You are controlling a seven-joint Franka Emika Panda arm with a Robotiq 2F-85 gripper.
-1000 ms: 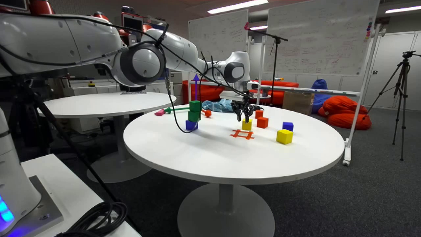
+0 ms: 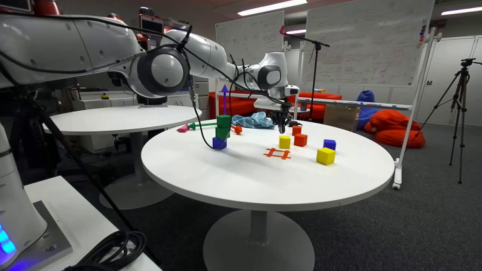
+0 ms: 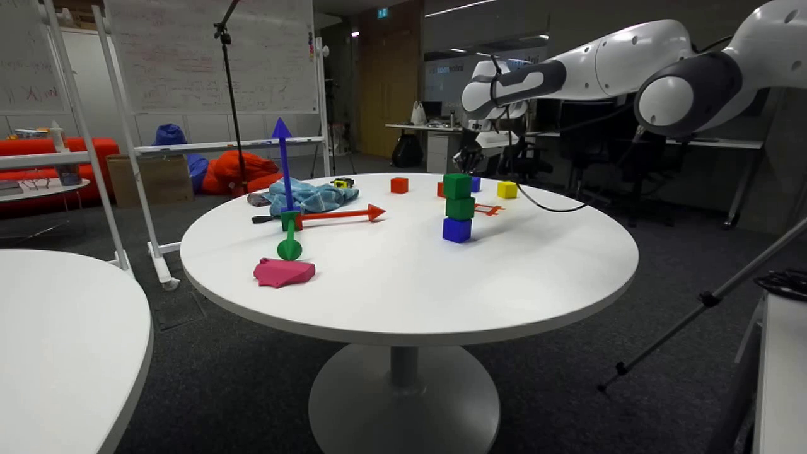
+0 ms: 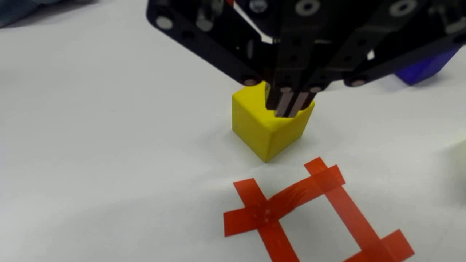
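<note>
My gripper is shut with its fingertips pressed together and nothing between them. In the wrist view it overlaps the top of a yellow cube, which rests on the table outside the fingers. From exterior view 1, the gripper hangs above this yellow cube, with a visible gap between them. A square outline of red tape lies on the table close to the cube. The fingers hide part of the cube's top.
A stack of two green cubes on a blue cube stands to the left. Right of the tape are red, blue and yellow cubes. A blue cloth and an arrow-shaped axis marker occupy the far side. The table's front is clear.
My gripper grabbed at the yellow cube close to the red tape and missed it. The fingers have gone from apart to fully together, and the gripper has risen.
</note>
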